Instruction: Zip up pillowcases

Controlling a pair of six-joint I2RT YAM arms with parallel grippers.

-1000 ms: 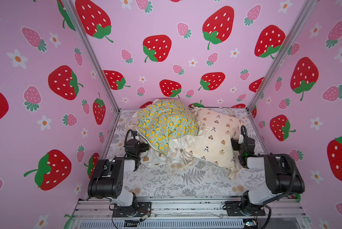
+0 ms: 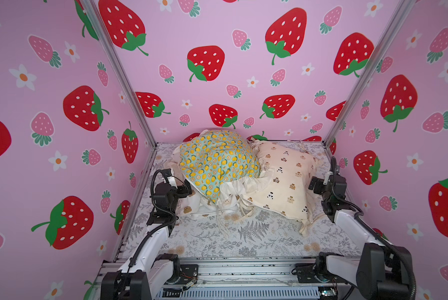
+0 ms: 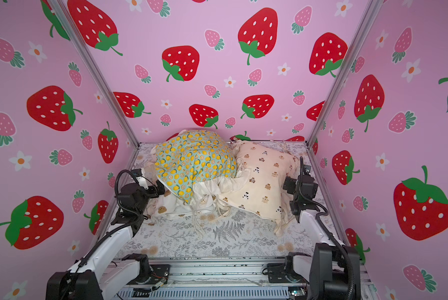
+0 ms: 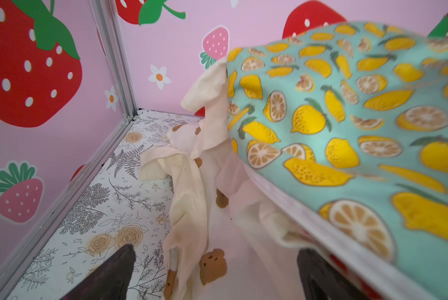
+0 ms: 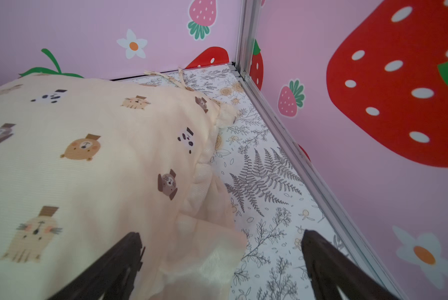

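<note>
A teal pillowcase with a lemon print [image 2: 219, 160] lies bunched up at the back left. To its right rests a cream pillowcase with small animal faces [image 2: 283, 182], looking plump. More cream fabric with brown patches [image 4: 214, 265] spreads out under the lemon one. My left gripper is open, its fingers apart over this cream fabric and holding nothing. My right gripper stands open at the right edge of the animal-print pillowcase, nothing gripped between its fingers. No zipper can be made out in any view.
White ruffles and loose ties [image 2: 233, 197] lie between the two pillowcases. The floral table cover [image 2: 253, 237] is bare along the front. Strawberry-print walls with metal posts [image 5: 303, 165] close in both sides.
Both arms have swung outward, the left gripper to the left and the right gripper to the right, away from the pillowcases. The lemon pillowcase's left edge has shifted slightly.
</note>
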